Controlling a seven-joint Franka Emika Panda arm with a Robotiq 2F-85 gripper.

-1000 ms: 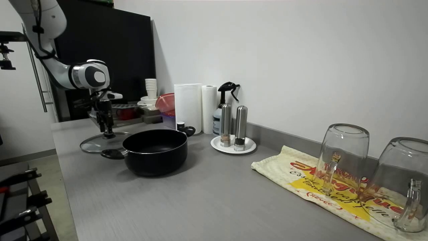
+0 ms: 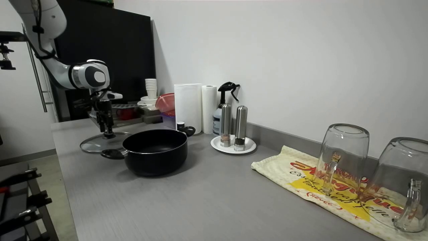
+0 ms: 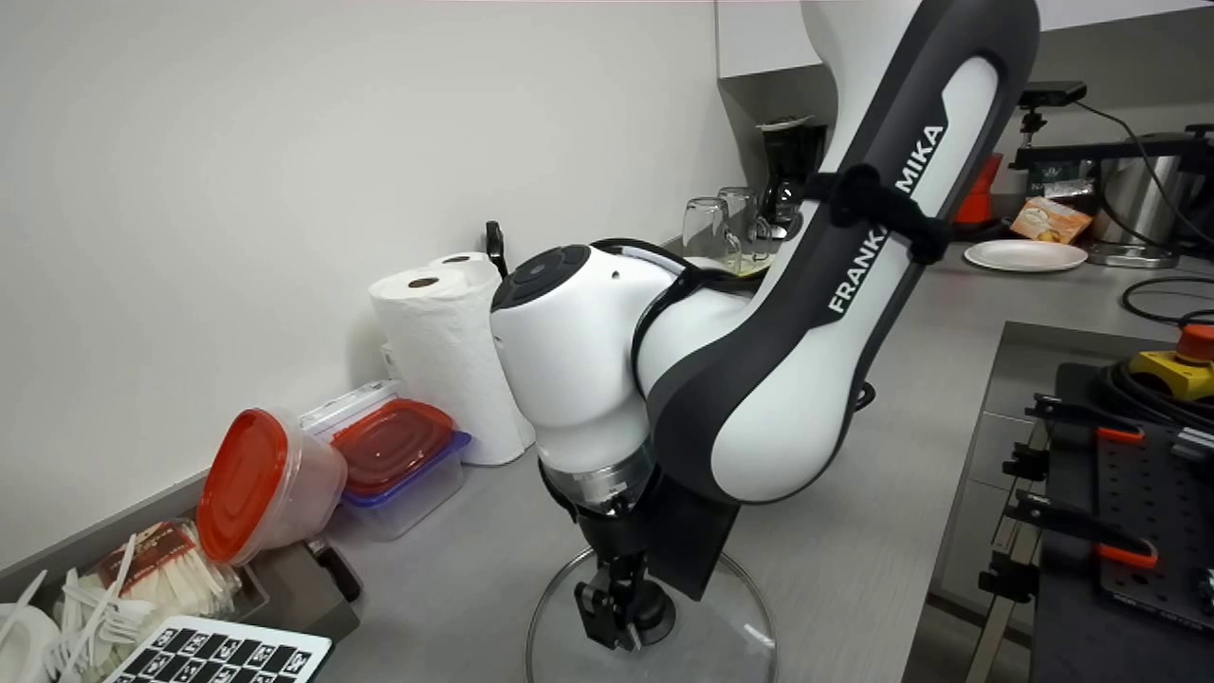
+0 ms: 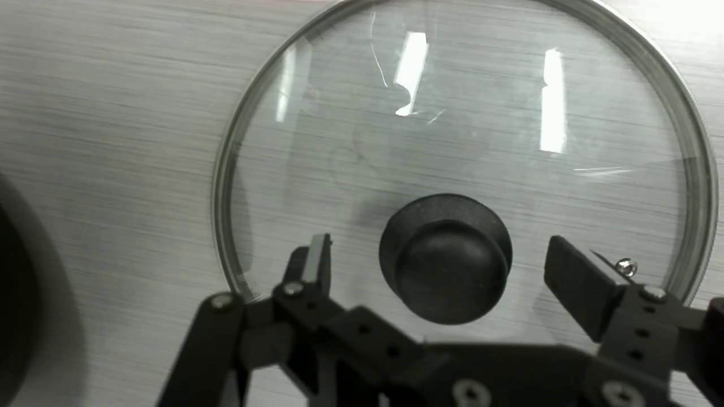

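A glass lid (image 4: 475,122) with a metal rim lies flat on the counter, and a black round knob (image 4: 451,271) stands up from its centre. In the wrist view my gripper is open, its fingers (image 4: 315,264) on either side of the knob with a clear gap at each side. Exterior view 1 has the gripper (image 2: 106,134) low over the lid (image 2: 93,143). Right beside the lid stands an uncovered black pot (image 2: 154,158) with two handles; its near-left handle reaches toward the lid's rim. From exterior view 2 the arm partly covers the lid (image 3: 558,637).
Behind the pot are paper towel rolls (image 2: 188,106) and a spray bottle (image 2: 217,120). Two steel grinders stand on a white plate (image 2: 216,144). Upturned glass mugs (image 2: 341,160) rest on a printed cloth (image 2: 269,166) at the right. Open counter (image 2: 188,201) stretches across the front.
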